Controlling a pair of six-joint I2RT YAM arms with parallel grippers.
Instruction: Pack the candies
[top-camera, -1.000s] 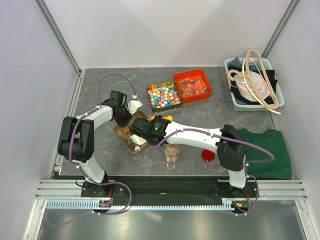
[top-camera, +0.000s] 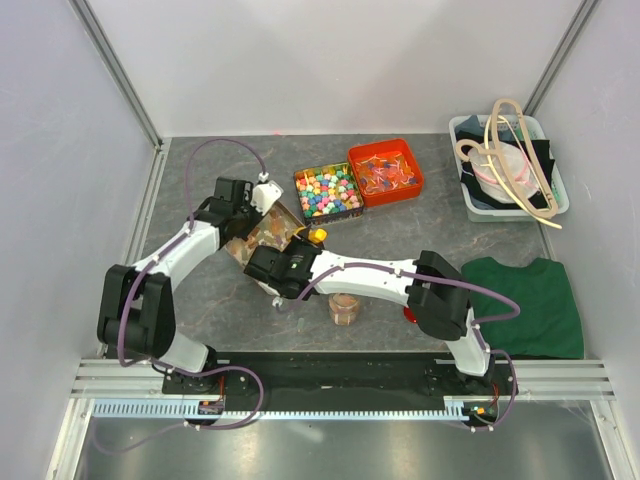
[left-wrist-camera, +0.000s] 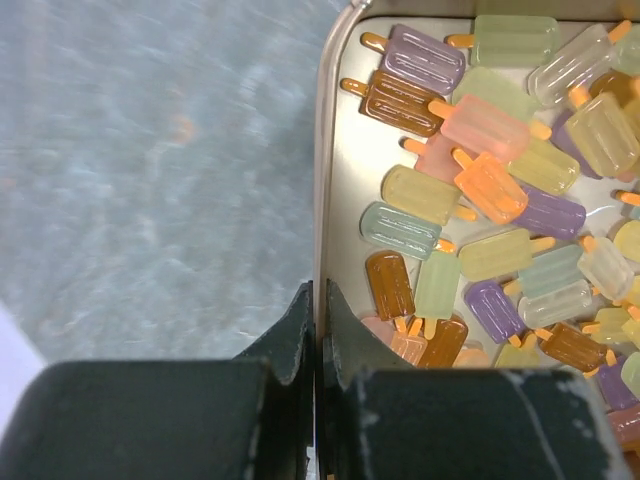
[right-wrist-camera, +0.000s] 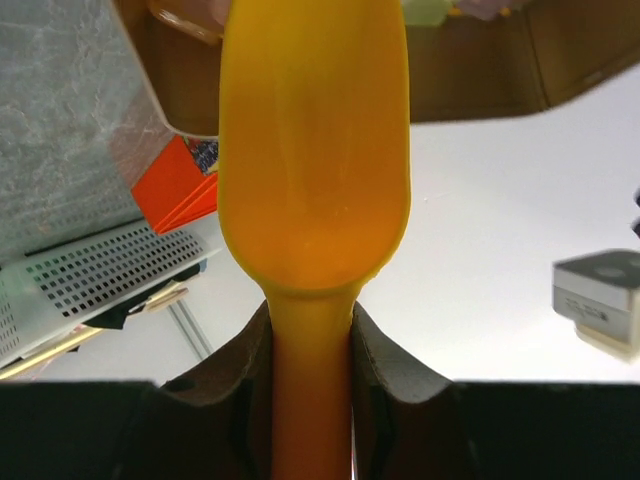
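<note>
Translucent popsicle-shaped candies (left-wrist-camera: 490, 255) in several colours fill the brown tray (left-wrist-camera: 325, 150). My left gripper is shut on that tray's rim. From above, the tray appears raised and tilted, partly covered by both arms. The yellow scoop (right-wrist-camera: 315, 150) has its handle pinched between the fingers of my right gripper; its bowl points up in the right wrist view, beside the tray's wall. In the top view a clear jar (top-camera: 344, 308) stands just below the right arm. Whether candy lies in the scoop cannot be told.
Behind the arms sit a dark box of coloured candies (top-camera: 328, 190) and a red box (top-camera: 390, 172) of small sticks. At right are a basket (top-camera: 500, 212) and a green cloth (top-camera: 528, 305). A red lid (top-camera: 409, 314) lies partly under the right arm.
My left arm has shifted left, and the tray's far part has risen and tipped so its candies show. The right arm and scoop have moved left, closer to the left gripper.
</note>
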